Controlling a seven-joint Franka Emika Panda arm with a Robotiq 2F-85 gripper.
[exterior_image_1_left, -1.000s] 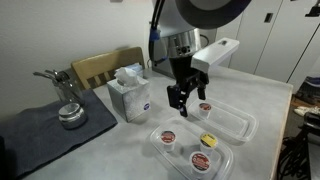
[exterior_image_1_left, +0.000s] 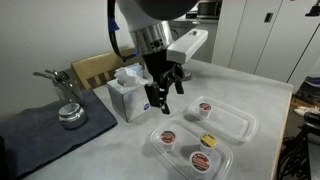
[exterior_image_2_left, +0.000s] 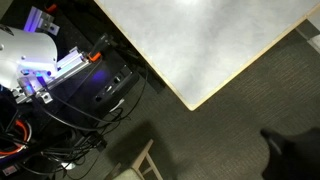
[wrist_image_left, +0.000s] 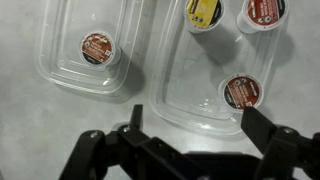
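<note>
Two clear plastic trays rest on the grey table. The nearer tray (exterior_image_1_left: 180, 146) holds a yellow-topped pod (exterior_image_1_left: 208, 140) and two red-brown-topped pods, one (exterior_image_1_left: 168, 137) near its left end and another (exterior_image_1_left: 200, 162) near its front. In the other tray (exterior_image_1_left: 238, 120) sits a single brown-topped pod (exterior_image_1_left: 205, 107). My gripper (exterior_image_1_left: 172, 102) hangs open above the table, behind and left of the trays. From the wrist view, its black fingers (wrist_image_left: 258, 128) stand wide apart along the bottom edge, with nothing between them and one pod (wrist_image_left: 242, 92) close to the right finger.
A white tissue box (exterior_image_1_left: 130, 98) stands behind the gripper. On a dark mat (exterior_image_1_left: 60, 125) to the left are a metal canister (exterior_image_1_left: 70, 110) and other metalware. Bare tabletop (exterior_image_1_left: 110, 160) lies left of the trays. One table corner (exterior_image_2_left: 192, 105) appears in exterior view 2.
My gripper has moved left in exterior view 1, from above the pods toward the tissue box. It stays open; the trays and pods have not moved.
</note>
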